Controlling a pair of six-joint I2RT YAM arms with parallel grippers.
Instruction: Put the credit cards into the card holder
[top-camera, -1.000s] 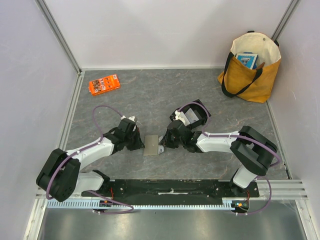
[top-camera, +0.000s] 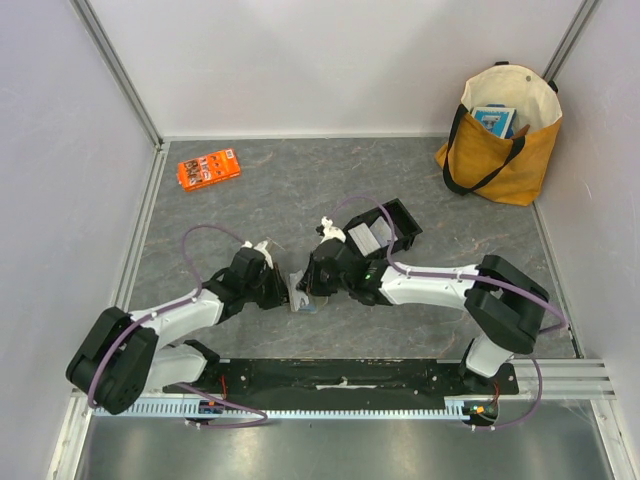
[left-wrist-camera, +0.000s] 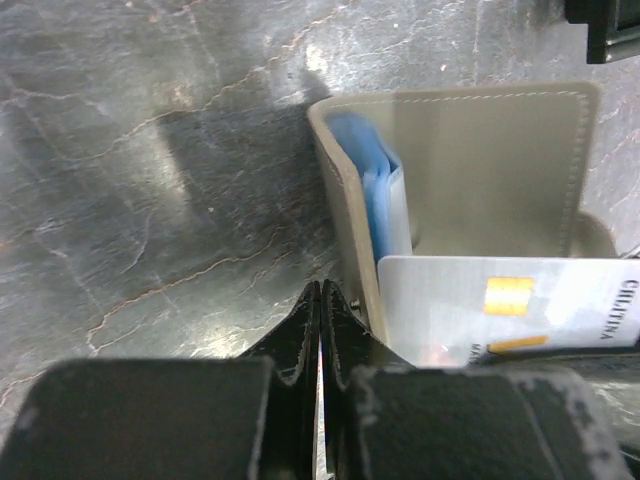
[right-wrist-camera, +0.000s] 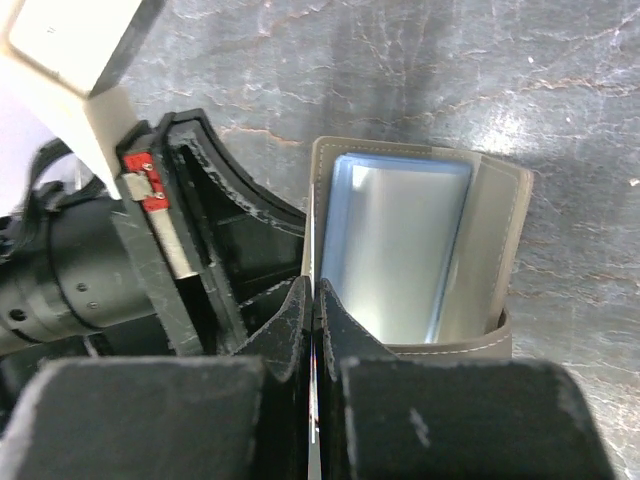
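The tan card holder (left-wrist-camera: 482, 160) lies open, blue-edged sleeves (right-wrist-camera: 400, 240) inside. A white card (left-wrist-camera: 450, 305) with gold chip is at its opening in the left wrist view; in the right wrist view it shows only as a thin edge at the right gripper's fingertips. My left gripper is shut beside the holder's wall, nothing visible between its fingers. My right gripper is shut on the card, over the holder.
A black case (top-camera: 398, 218) with pale contents lies behind the right arm. An orange pack (top-camera: 208, 168) is at back left, a yellow bag (top-camera: 525, 165) at back right.
The right gripper has moved left over the holder with the card. The left gripper has shifted slightly toward the front, staying beside the holder.
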